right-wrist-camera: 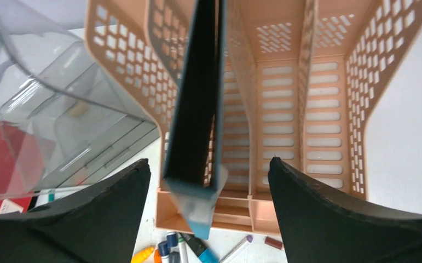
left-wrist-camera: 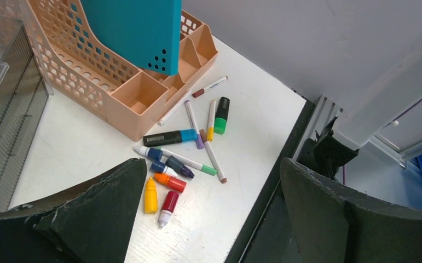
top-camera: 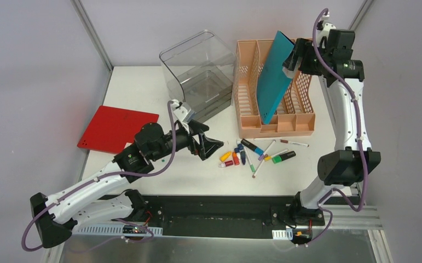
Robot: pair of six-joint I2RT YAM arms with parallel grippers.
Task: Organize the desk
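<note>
A teal binder [top-camera: 271,82] stands leaning in the peach file organizer [top-camera: 241,66]. My right gripper [top-camera: 295,57] is over the binder's upper spine; in the right wrist view the binder's dark end [right-wrist-camera: 195,137] rises between its parted fingers, with no clear contact. My left gripper [top-camera: 208,141] is open over the table, left of the markers, empty in its wrist view. Loose markers and small bottles [left-wrist-camera: 169,138] lie in front of the organizer. A red folder [top-camera: 115,126] lies flat on the left.
A clear drawer box [top-camera: 197,82] stands left of the organizer. The white table [top-camera: 175,175] is clear along its front edge. Grey walls border the back and sides.
</note>
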